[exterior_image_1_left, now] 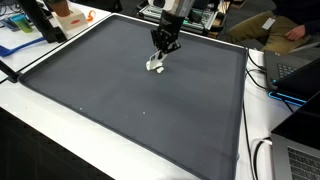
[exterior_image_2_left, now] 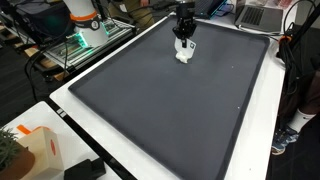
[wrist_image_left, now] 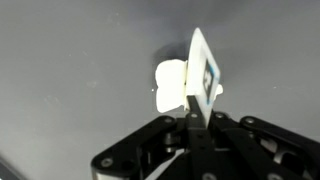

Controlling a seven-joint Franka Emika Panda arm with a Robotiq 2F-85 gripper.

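Near the back of the dark board, my gripper (exterior_image_1_left: 160,48) is shut on a thin white packet (wrist_image_left: 199,72). The packet stands up from between the fingers and carries a small bluish print in the wrist view. Beside and partly behind it in that view lies a white lump (wrist_image_left: 170,85) on the board, with a few white specks around it. Exterior view 2 shows the packet (exterior_image_2_left: 184,46) hanging under the gripper (exterior_image_2_left: 183,36), with the lump (exterior_image_2_left: 182,58) at its lower end. Whether packet and lump touch is hard to tell.
The dark board (exterior_image_1_left: 140,110) is bare across its front and middle, with a white table border (exterior_image_1_left: 130,150) around it. Laptops (exterior_image_1_left: 290,75) stand off to the right. A plant pot (exterior_image_2_left: 14,155) and a box (exterior_image_2_left: 42,150) sit at the near left corner.
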